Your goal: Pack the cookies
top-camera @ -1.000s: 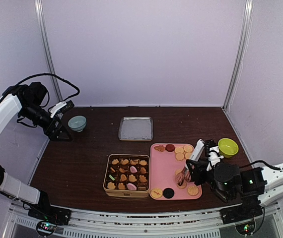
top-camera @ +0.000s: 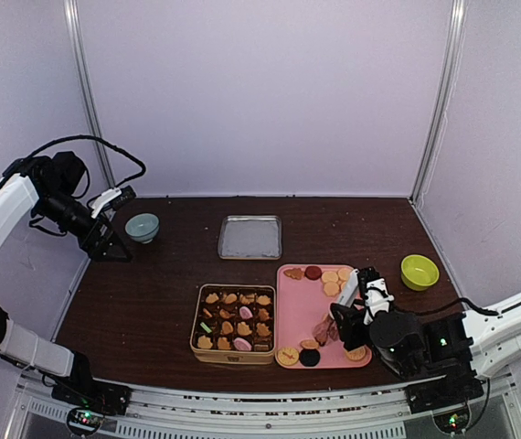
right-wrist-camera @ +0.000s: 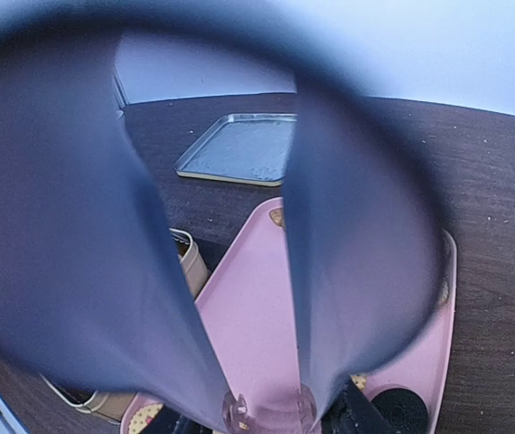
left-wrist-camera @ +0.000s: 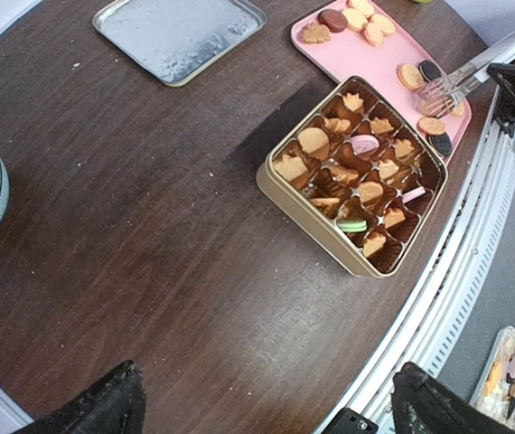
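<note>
A gold tin (top-camera: 194, 338) with a sectioned brown insert holds assorted cookies. Beside it, the pink tray (top-camera: 297, 306) carries loose cookies at its back and front, including a dark sandwich cookie (right-wrist-camera: 398, 411). My right gripper (top-camera: 326, 331) is low over that tray, holding a pair of tongs but no cookie that I can see; the tongs' tips stand part open near the front cookies, with a gap between them in the right wrist view. My left gripper (top-camera: 105, 242) hangs open and empty at the left, above the table edge.
A metal tray (top-camera: 249, 238) lies at the back centre, a pale blue bowl (top-camera: 142, 228) at the left, a green bowl (top-camera: 419, 272) at the right. The left half of the table is largely clear.
The right gripper has shifted slightly left and toward the front over the pink tray. The left arm looks unchanged.
</note>
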